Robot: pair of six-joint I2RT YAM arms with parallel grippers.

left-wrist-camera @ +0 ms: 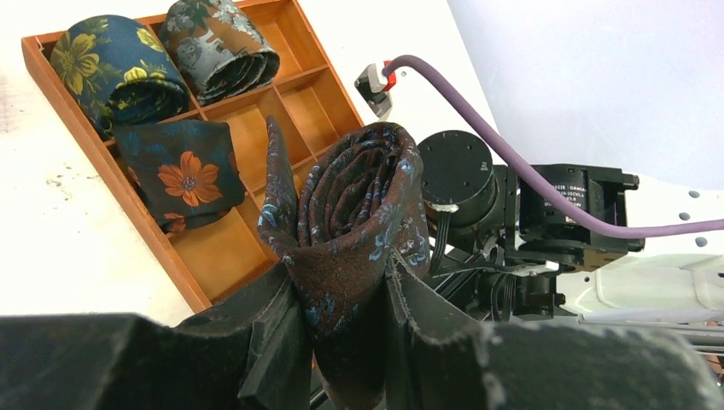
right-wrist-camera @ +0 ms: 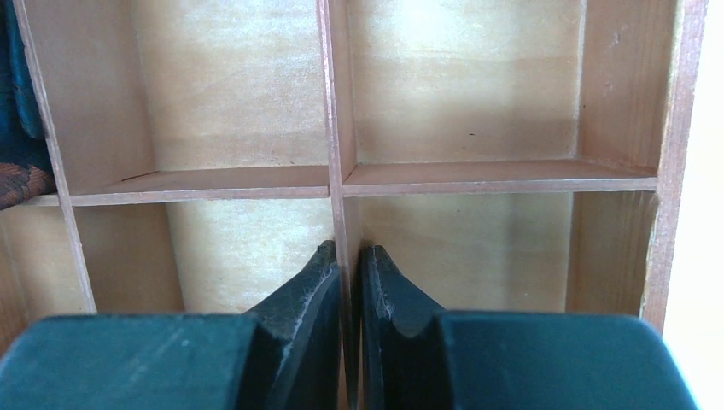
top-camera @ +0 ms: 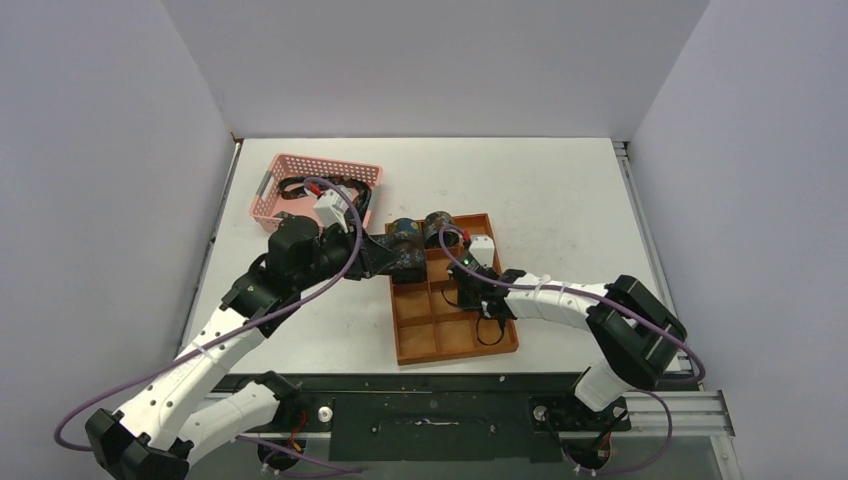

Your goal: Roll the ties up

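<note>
A rolled dark brown tie with blue flecks (left-wrist-camera: 350,231) is pinched in my left gripper, held above the wooden divided box (top-camera: 436,341). From the top, that gripper (top-camera: 385,258) is over the box's left edge. Three other rolled ties rest in the box: a navy one with yellow flowers (left-wrist-camera: 115,68), a grey-brown patterned one (left-wrist-camera: 218,47) and a dark one with an orange flower (left-wrist-camera: 188,175). My right gripper is shut on one of the box's thin dividers (right-wrist-camera: 339,145), a finger on either side.
A pink basket (top-camera: 325,166) with more dark ties stands at the back left. Empty compartments (right-wrist-camera: 465,85) surround the right gripper. White table (top-camera: 560,200) lies clear behind and right of the box.
</note>
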